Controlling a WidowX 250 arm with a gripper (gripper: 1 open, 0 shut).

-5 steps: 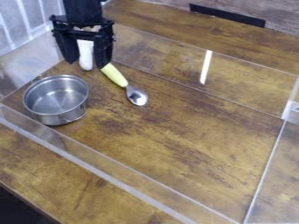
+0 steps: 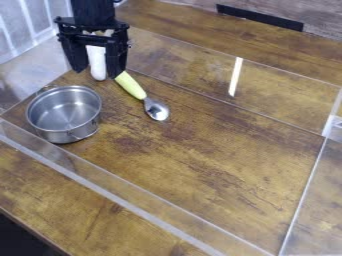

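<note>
A dark robot gripper (image 2: pixel 95 56) hangs at the upper left, open, over a white upright object (image 2: pixel 96 62) that is partly hidden behind it. Below it sits a round steel pot (image 2: pixel 64 114). To the right of the pot, a spoon (image 2: pixel 154 108) with a pale yellow-green handle lies diagonally on the wooden surface, its metal bowl toward the front.
Clear low walls (image 2: pixel 326 175) border the wooden work surface (image 2: pixel 227 150) on several sides. The middle and right of the surface are free. A dark strip (image 2: pixel 261 15) is at the back right.
The gripper has shifted very slightly at the upper left; the pot and spoon have not moved.
</note>
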